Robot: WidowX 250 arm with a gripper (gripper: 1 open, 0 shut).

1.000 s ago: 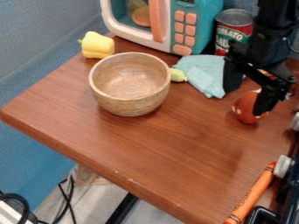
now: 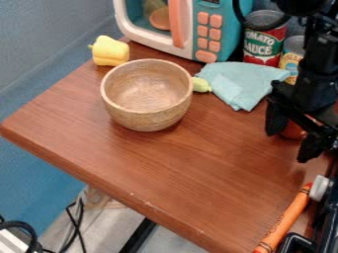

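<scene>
The black gripper (image 2: 294, 126) is at the right of the wooden table, low over a red object (image 2: 292, 131) that it mostly hides. Whether its fingers are shut on that object or apart around it cannot be told. A wooden bowl (image 2: 146, 95) sits on the left half of the table (image 2: 132, 178).
A toy microwave (image 2: 179, 25), a yellow pepper (image 2: 109, 51), a pale blue cloth (image 2: 238, 83) and cans (image 2: 263, 44) stand along the back. A small pale green item (image 2: 201, 85) lies beside the bowl. An orange crayon (image 2: 284, 222) lies at the front right. The middle and front left are clear.
The gripper has moved right and down over the red object, which is now much more hidden and appears shifted slightly right. The bowl has not moved.
</scene>
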